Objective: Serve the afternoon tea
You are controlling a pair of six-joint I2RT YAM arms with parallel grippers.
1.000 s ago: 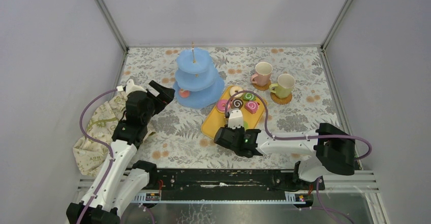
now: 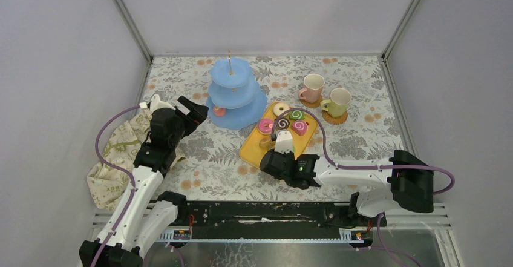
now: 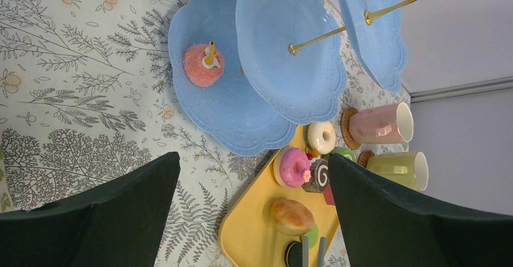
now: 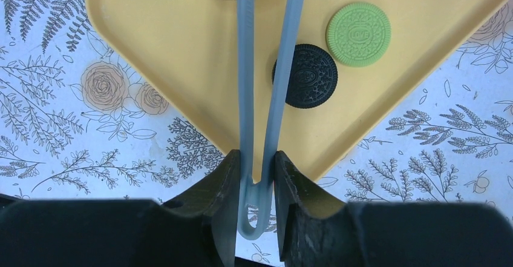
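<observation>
A blue three-tier stand (image 2: pixel 231 73) holds a pink treat (image 3: pixel 196 67) on its bottom tier. The yellow tray (image 2: pixel 249 152) holds donuts (image 3: pixel 290 167), swirl cakes, a bun (image 3: pixel 289 215), a black cookie (image 4: pixel 311 79) and a green cookie (image 4: pixel 358 34). My right gripper is closed around blue-grey tongs (image 4: pixel 245 67) over the tray, with their tips near the bun and one arm over the black cookie. My left gripper (image 2: pixel 192 111) stands open and empty left of the stand.
A pink mug (image 2: pixel 313 85) and a green mug (image 2: pixel 340 100) sit on coasters at the back right. A crumpled cloth (image 2: pixel 109 176) lies at the left edge, under the left arm. Bare table shows at front centre and right.
The right arm has shifted slightly to the right and a little toward the front in the top view. The left arm and the objects look unchanged.
</observation>
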